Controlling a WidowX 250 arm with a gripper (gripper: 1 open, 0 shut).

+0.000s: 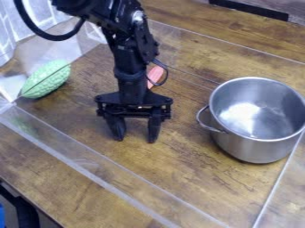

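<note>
My black gripper (pixel 135 128) hangs low over the wooden table, left of a large steel pot (pixel 256 120). Its two fingers point down and stand apart, with nothing clearly visible between them. A green, pale-striped oblong object (pixel 45 78) lies at the left. A pink item (pixel 155 75) is partly hidden behind the arm.
The bare table (pixel 155 183) is free in front of the gripper. Clear plastic strips run along the left, the front and the right. A white translucent curtain or sheet is at the top left, and a dark edge runs along the back right.
</note>
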